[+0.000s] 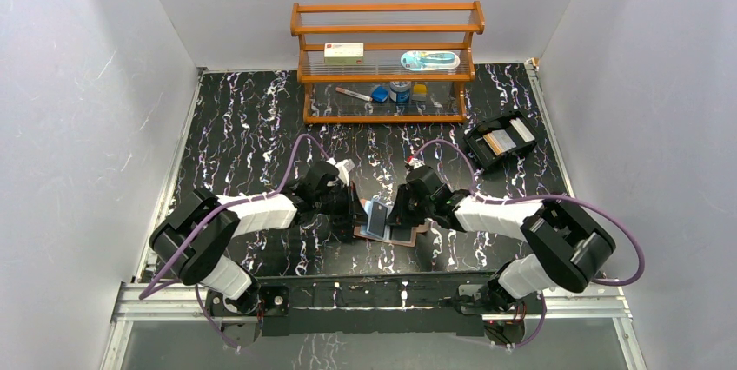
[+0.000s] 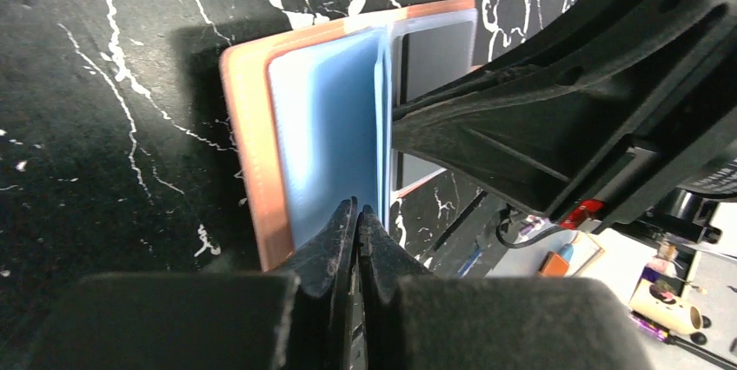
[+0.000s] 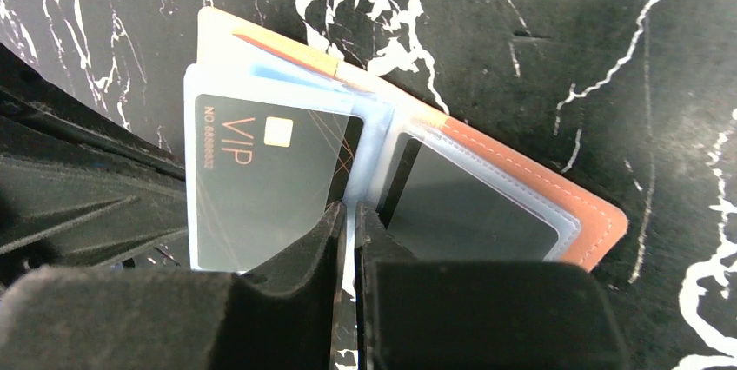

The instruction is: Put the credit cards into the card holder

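An open card holder (image 1: 407,240), orange-edged with pale blue sleeves, lies on the marble table between my two grippers. In the right wrist view a dark VIP card in a pale sleeve (image 3: 252,179) sits beside a second dark card (image 3: 469,205). My left gripper is shut at the holder's blue pocket (image 2: 326,127), nothing seen between its fingers. My right gripper has its fingertips close together at the seam between the two card sleeves; whether anything is between them is unclear. In the left wrist view it stands beside an upright blue flap.
A dark box (image 1: 500,140) with several cards stands at the back right. A wooden rack (image 1: 387,118) with small goods stands at the back centre. The table left of the arms is clear.
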